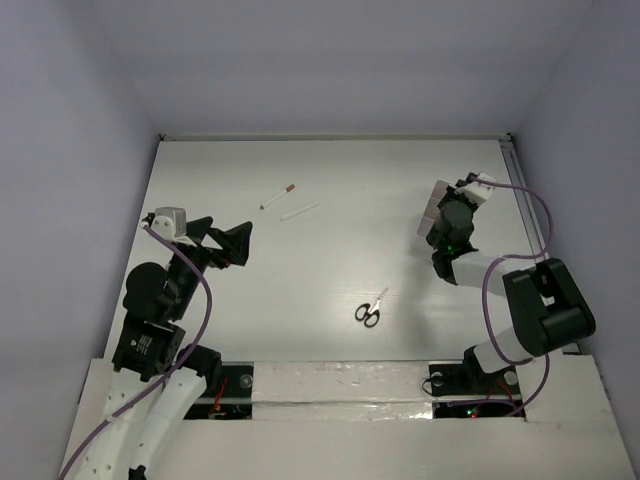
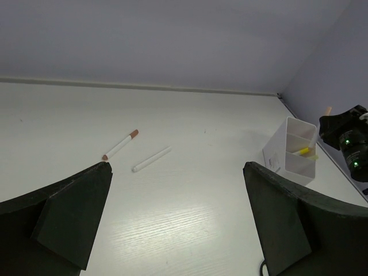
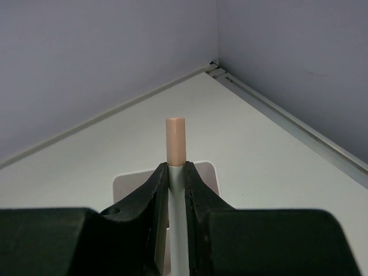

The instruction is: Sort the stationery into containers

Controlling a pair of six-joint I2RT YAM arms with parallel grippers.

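Note:
In the right wrist view my right gripper is shut on a white marker (image 3: 179,218) with a pale orange end, held upright. Behind the marker stands the white compartment container; the left wrist view shows the marker's tip and my right gripper at the upper right of this container (image 2: 276,148). A yellow item (image 2: 303,151) lies inside it. My left gripper is wide open and empty. Ahead of it on the table are a white marker with brown ends (image 2: 119,145) and a plain white stick (image 2: 152,159). Scissors (image 1: 370,309) lie near the table's front.
The middle of the white table (image 1: 350,240) is bare. Walls (image 1: 330,70) enclose the back and both sides. From above, the right arm (image 1: 490,268) covers part of the container. A metal rail (image 1: 528,210) runs along the right edge.

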